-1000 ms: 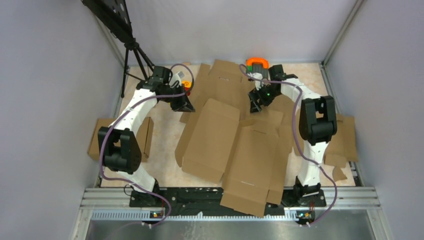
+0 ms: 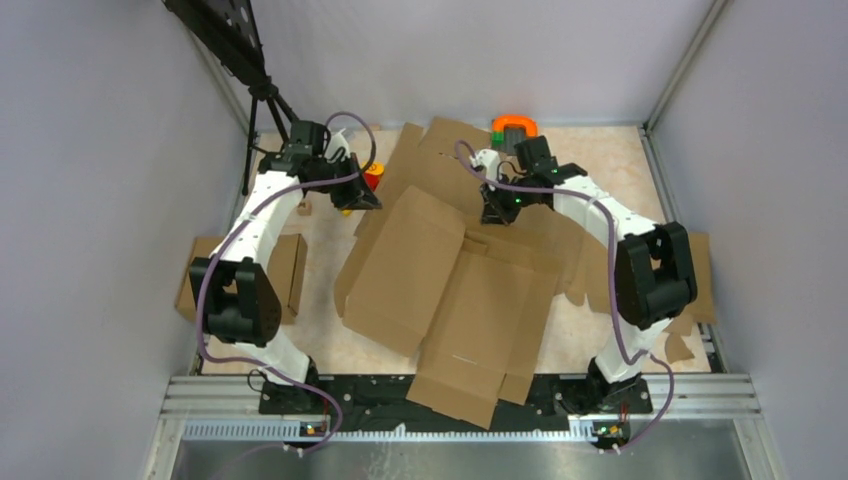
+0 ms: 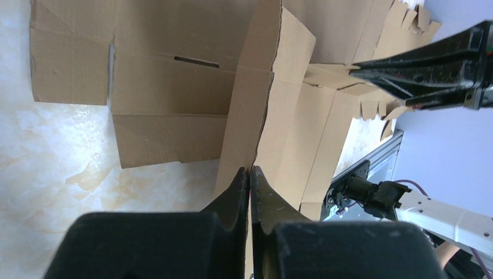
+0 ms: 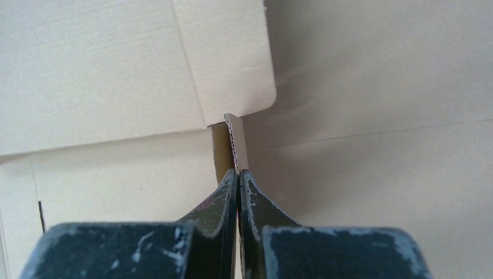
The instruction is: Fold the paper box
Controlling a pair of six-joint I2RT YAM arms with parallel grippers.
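The brown cardboard box is partly unfolded, with a large panel on the left and a creased section reaching over the front edge. At the far left side, my left gripper is shut on a cardboard edge of the box, which runs down between its fingertips. Further right, my right gripper is closed on a thin upright flap beside the rounded corner of a box panel. The gripped part of each edge is hidden by the fingers.
More flat cardboard lies behind and right of the box. A folded box sits at the left, torn cardboard pieces at the right. An orange toy stands at the back. Bare table shows left of the large panel.
My right gripper has moved left and is now shut on the flap. The box has shifted left; the flap stands more upright. My left gripper stayed shut and moved slightly left and back.
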